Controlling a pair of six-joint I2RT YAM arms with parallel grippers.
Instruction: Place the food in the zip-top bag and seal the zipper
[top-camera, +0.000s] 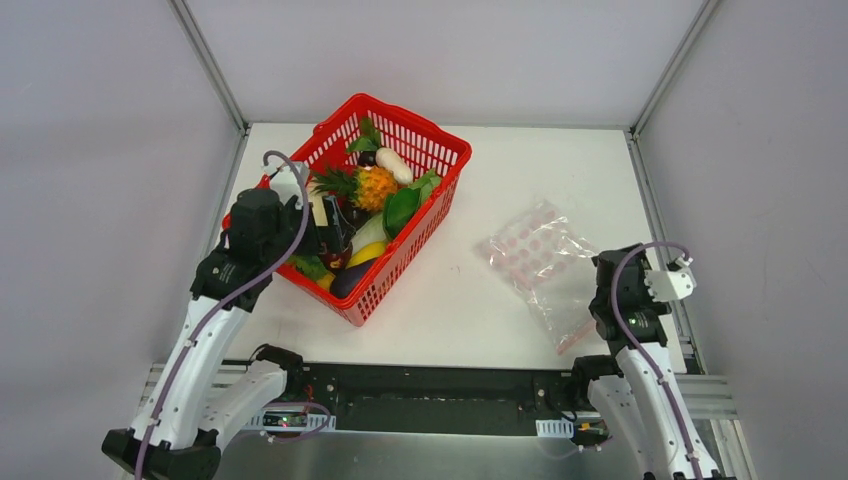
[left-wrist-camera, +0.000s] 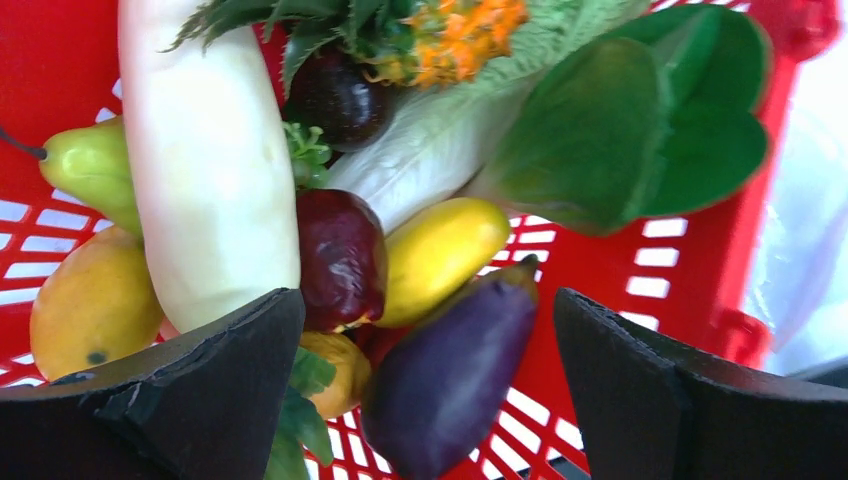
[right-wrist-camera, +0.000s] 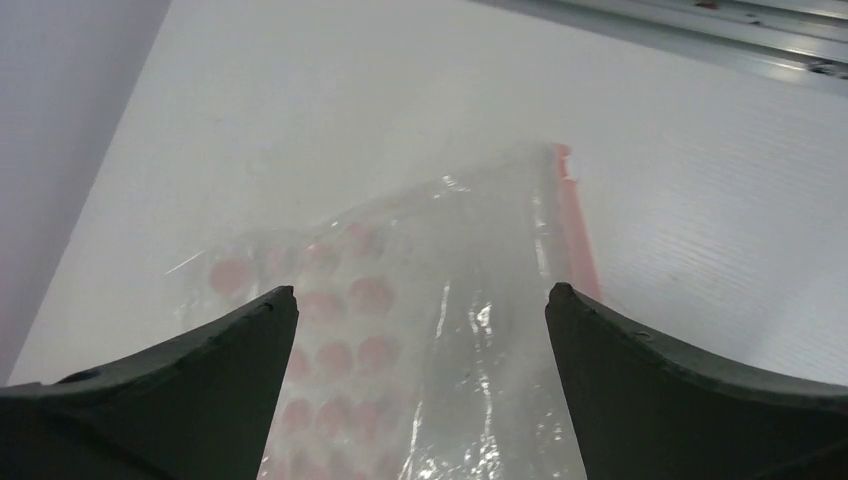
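A red basket (top-camera: 405, 266) full of toy produce sits left of centre: pineapple (top-camera: 375, 188), eggplant (left-wrist-camera: 450, 370), yellow fruit (left-wrist-camera: 445, 255), greens, a long white vegetable (left-wrist-camera: 205, 160). My left gripper hangs over the basket, open, nothing held between its fingers. The clear zip bag (top-camera: 535, 275) with pink dots and a pink zipper edge lies flat on the right of the table. My right gripper is over the bag's near part, open and empty.
The white table (top-camera: 460, 330) is clear between basket and bag and at the back right. Walls and metal rails border it on the sides and back.
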